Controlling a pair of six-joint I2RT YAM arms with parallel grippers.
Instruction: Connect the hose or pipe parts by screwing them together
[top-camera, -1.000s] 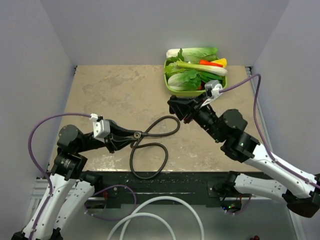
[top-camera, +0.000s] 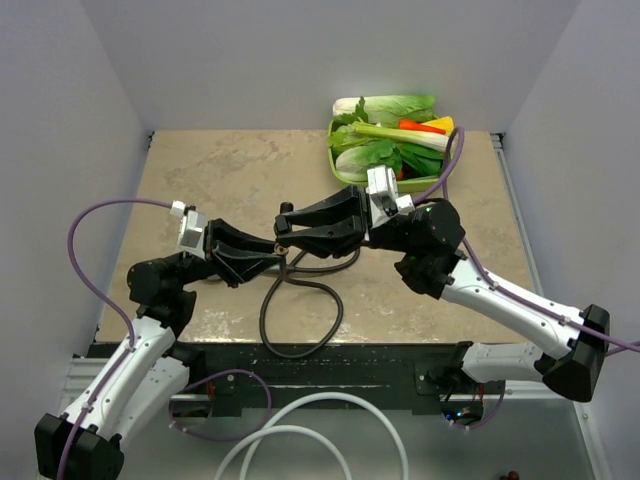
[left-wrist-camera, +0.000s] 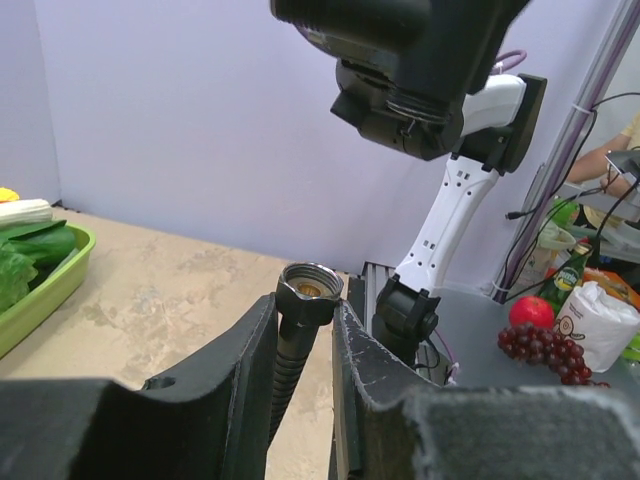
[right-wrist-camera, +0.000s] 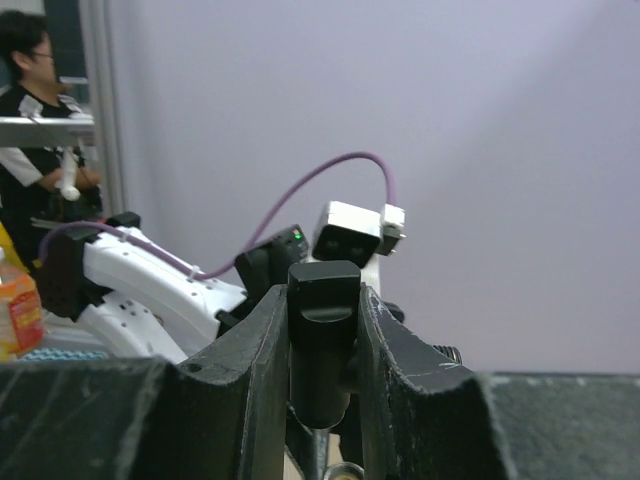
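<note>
The black hose (top-camera: 338, 312) lies looped on the beige table, one end rising to my left gripper (top-camera: 277, 262). In the left wrist view that gripper is shut on the hose's metal end (left-wrist-camera: 308, 290), whose opening faces up. My right gripper is shut on a black cylindrical end piece (right-wrist-camera: 322, 345), held upright in its wrist view. In the top view this piece (top-camera: 286, 212) is just above the left-held end; the two grippers almost meet at the middle of the table. Whether the ends touch is unclear.
A green basket (top-camera: 338, 170) of vegetables stands at the back right. The table (top-camera: 200, 170) is bare at the back left. Beyond the front edge lie white tubes (top-camera: 395, 445) and purple cables.
My right gripper has moved left with its piece, over the hose end in my left gripper. The left gripper has shifted slightly right and tilted.
</note>
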